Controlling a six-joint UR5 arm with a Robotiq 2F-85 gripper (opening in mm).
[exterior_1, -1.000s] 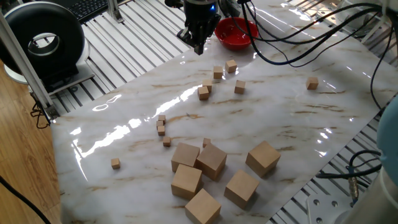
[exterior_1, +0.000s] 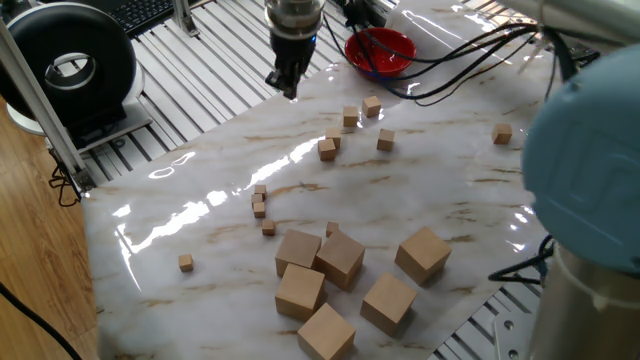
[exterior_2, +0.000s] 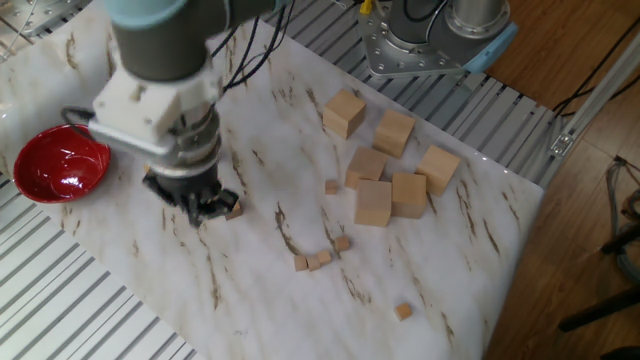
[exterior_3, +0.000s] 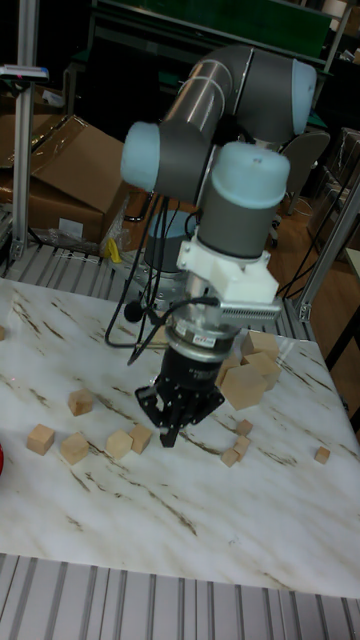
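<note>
My black gripper (exterior_3: 173, 429) points down above the marble-patterned table, high in exterior view 1 (exterior_1: 288, 88) and left of centre in exterior view 2 (exterior_2: 196, 210). No block shows in it, but how far apart its fingers stand is unclear. Mid-sized wooden cubes, among them one cube (exterior_1: 385, 140) standing alone and another (exterior_1: 349, 117), lie on the near side of the red bowl (exterior_1: 380, 52) in exterior view 1. Several large cubes (exterior_1: 422, 255) cluster at the opposite end. Tiny cubes (exterior_1: 259, 210) form a short row between, with one tiny cube (exterior_1: 186, 263) apart.
Slatted metal decking (exterior_2: 70, 290) borders the table (exterior_2: 290, 320). Black cables (exterior_1: 470, 50) hang from the arm beside the bowl. One cube (exterior_1: 502, 134) sits alone towards the right in exterior view 1, with bare tabletop around it.
Over the last second, my gripper has shifted left in exterior view 1, away from the red bowl. The arm's blue joint has come further into view at the right. The cubes have stayed put.
</note>
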